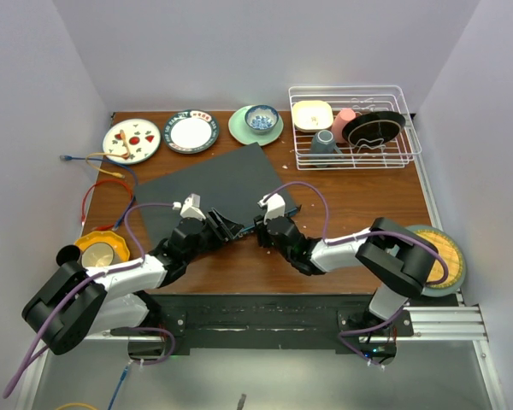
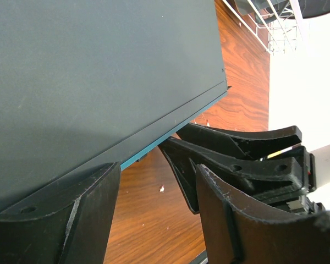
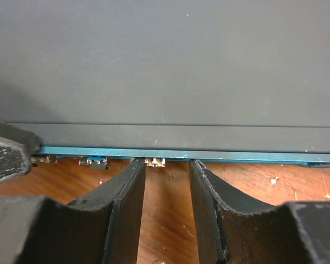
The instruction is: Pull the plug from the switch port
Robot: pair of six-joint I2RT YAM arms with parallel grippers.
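A dark grey switch (image 1: 214, 179) lies flat, its blue-edged front strip (image 3: 253, 157) facing the grippers. In the right wrist view small ports or connectors (image 3: 93, 162) sit under that strip; a small metal one (image 3: 155, 162) is between the fingertips of my open right gripper, which is at the edge. I cannot tell whether it is a plug. My left gripper is open at the same edge, left of the right one, with nothing visibly between its fingers. In the left wrist view the right gripper's fingers reach under the edge.
Plates (image 1: 191, 132) and a bowl (image 1: 261, 118) line the back. A white rack (image 1: 393, 158) with dishes stands back right, a yellow round item (image 1: 445, 256) at the right. Coloured cables (image 1: 92, 192) lie at the left. Bare wood is free right of the switch.
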